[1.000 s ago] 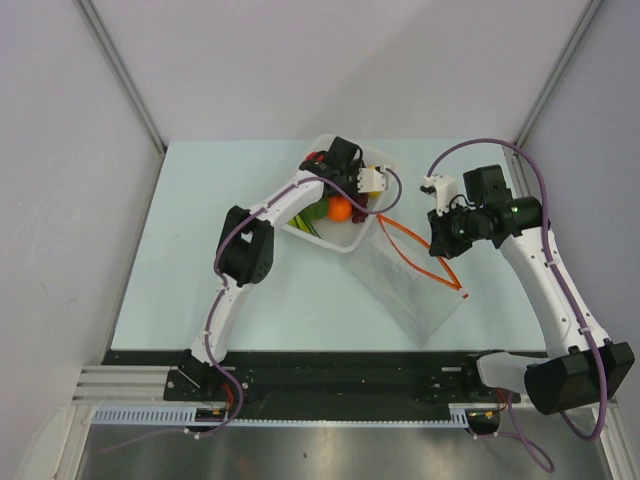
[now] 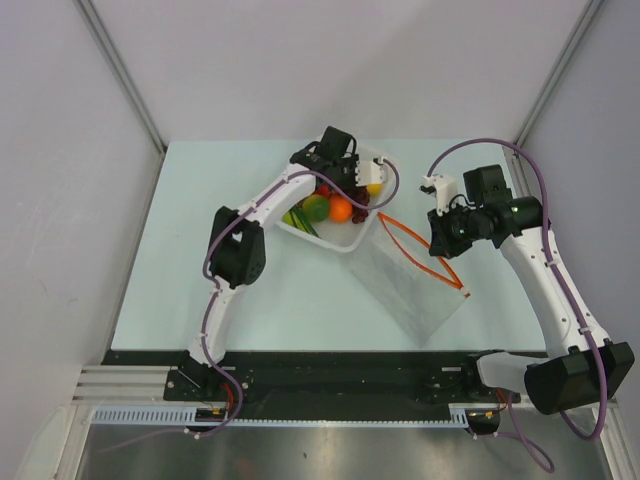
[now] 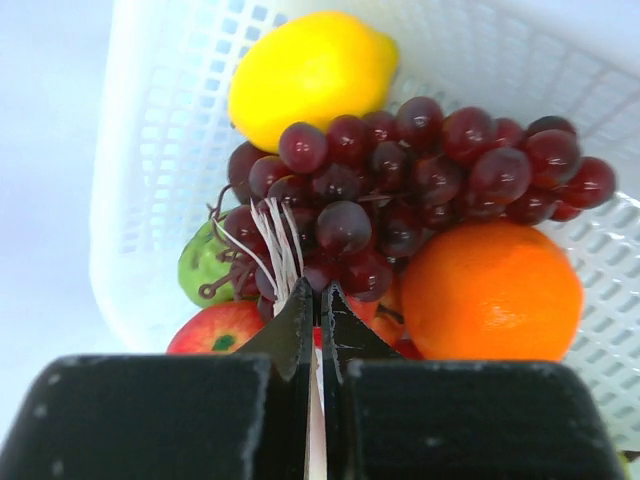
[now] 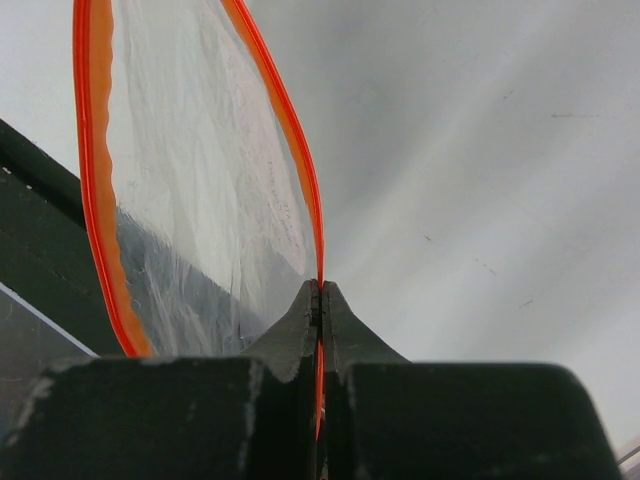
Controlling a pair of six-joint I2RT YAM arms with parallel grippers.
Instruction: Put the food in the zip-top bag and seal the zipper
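Observation:
My left gripper is shut over the white food container (image 2: 335, 232), at red grapes (image 3: 345, 228) and the pale roots of a spring onion. Around it lie a lemon (image 3: 310, 80), an orange (image 3: 490, 290), a red apple (image 3: 215, 335) and a green fruit (image 3: 200, 260). The clear zip bag (image 2: 405, 295), with orange zipper edges, lies open on the table beside the container. My right gripper is shut on the bag's zipper edge.
The pale table (image 2: 170, 250) is clear on the left. Grey walls bound it at back and sides, and a dark front edge runs along the bottom of the top view.
My left arm has shifted slightly up and leftward in the top view over the container. The right arm and the bag have not moved.

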